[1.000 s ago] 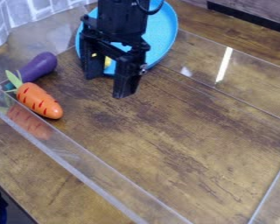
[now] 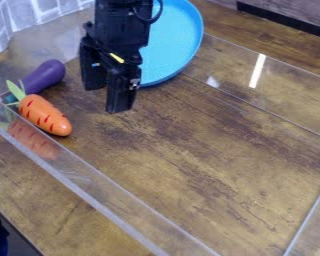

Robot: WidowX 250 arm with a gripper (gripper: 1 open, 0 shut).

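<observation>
My black gripper (image 2: 107,80) hangs at the upper middle of the camera view, open, its fingers apart over the wooden floor of the workspace and partly in front of a blue round dish (image 2: 176,40). An orange carrot (image 2: 43,114) with a green top lies at the left, below and left of the gripper. A purple eggplant (image 2: 43,76) lies behind the carrot, left of the gripper. Whatever is behind the gripper on the dish is hidden.
Clear plastic walls (image 2: 109,190) edge the workspace at the front left, back and right. The wooden middle and right (image 2: 210,140) are bare.
My gripper has moved left, toward the carrot and eggplant. The vegetables in view at the left have not moved.
</observation>
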